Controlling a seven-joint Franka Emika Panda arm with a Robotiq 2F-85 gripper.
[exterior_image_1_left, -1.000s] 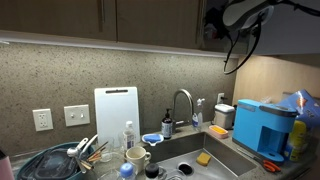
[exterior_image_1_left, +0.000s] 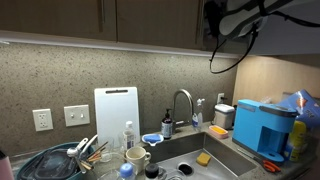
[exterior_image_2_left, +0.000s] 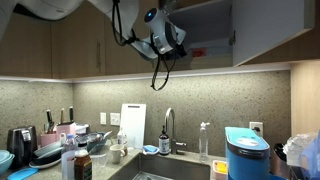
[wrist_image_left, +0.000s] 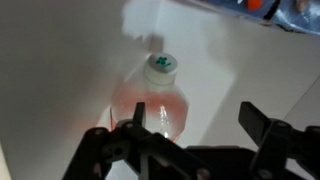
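Note:
In the wrist view a bottle (wrist_image_left: 150, 98) with a pinkish, clear-looking body and a white cap (wrist_image_left: 161, 64) with a green mark stands on a pale surface. My gripper is open, its dark fingers (wrist_image_left: 93, 142) spread to either side of the bottle's lower part. Nothing is clamped between them; whether either finger touches the bottle I cannot tell. From the second exterior view, the gripper (exterior_image_2_left: 178, 50) is up at the open wall cabinet (exterior_image_2_left: 208, 20). A cabinet door hides most of it in the first exterior view.
Close around the arm are the open cabinet door (exterior_image_2_left: 265, 25) and the shelf's underside. A blue printed package (wrist_image_left: 245, 8) edges the top of the wrist view. Below lie the sink (exterior_image_1_left: 205, 160), the faucet (exterior_image_1_left: 183, 100) and a blue coffee machine (exterior_image_1_left: 262, 128).
The arm at the cabinet has shifted a little downward, and its hanging cable has swung. The counter and sink items look unchanged.

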